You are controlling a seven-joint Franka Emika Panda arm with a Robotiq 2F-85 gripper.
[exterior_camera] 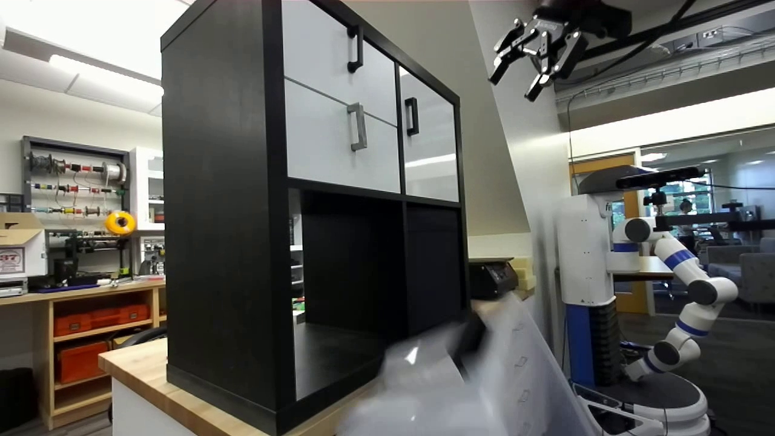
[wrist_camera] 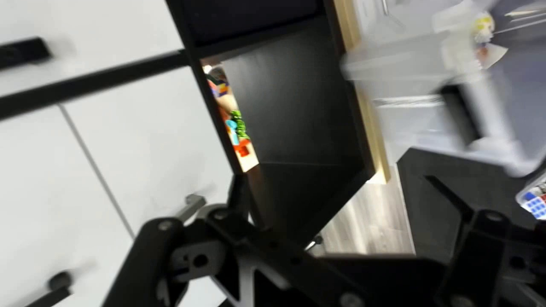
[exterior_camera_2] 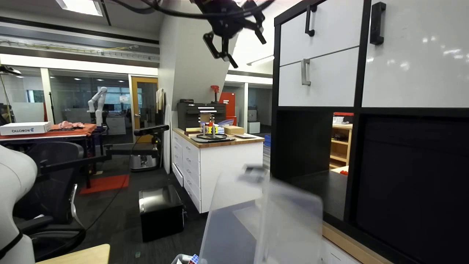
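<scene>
A clear plastic bin (exterior_camera: 436, 385) is outside the cabinet, low in front of it. It is steeply tilted and blurred with motion; in the second exterior view the bin (exterior_camera_2: 285, 211) shows below the shelf's front edge, clear of the gripper. A blue-and-white cube (exterior_camera_2: 194, 259) shows at that view's bottom edge. High up, well above the bin and apart from it, my gripper (exterior_camera: 515, 86) stands open and empty. The wrist view shows its spread fingers (wrist_camera: 202, 243), with the blurred bin (wrist_camera: 409, 66) beyond them at upper right.
The black cabinet (exterior_camera: 218, 218) has white doors and drawers with protruding handles above. Its left lower compartment (exterior_camera: 352, 269) is empty and open through the back. A white counter (exterior_camera_2: 228, 176) stands behind, and a black box (exterior_camera_2: 160, 211) sits on the floor.
</scene>
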